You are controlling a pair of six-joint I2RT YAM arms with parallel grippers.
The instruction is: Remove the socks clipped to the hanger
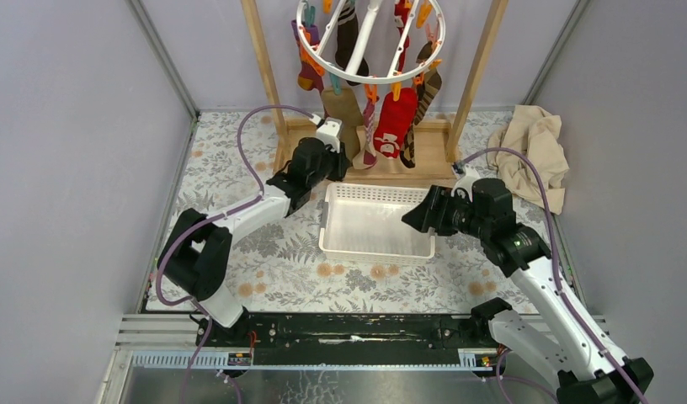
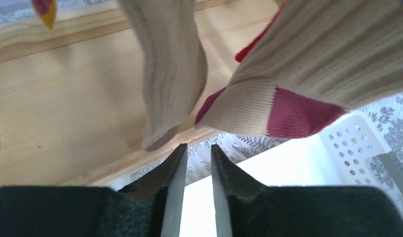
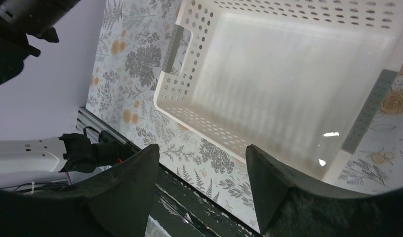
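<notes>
Several socks hang from clips on the round white hanger [image 1: 441, 38]. Among them are a tan sock [image 1: 342, 108], a red sock [image 1: 396, 126], a maroon-and-cream sock [image 1: 368, 145] and a brown striped sock [image 1: 426, 93]. My left gripper is partly open with nothing between its fingers. In the left wrist view a beige sock [image 2: 172, 74] and a ribbed beige sock with maroon patches [image 2: 254, 106] dangle just beyond its fingertips. Over the right side of the empty white basket [image 1: 325, 225] is my right gripper, open and empty.
Behind the basket stands the hanger's wooden base [image 1: 424, 172], with wooden posts [image 1: 263, 59] at both sides. A beige cloth [image 1: 534, 151] lies crumpled at the right. Patterned table surface is free left of and in front of the basket.
</notes>
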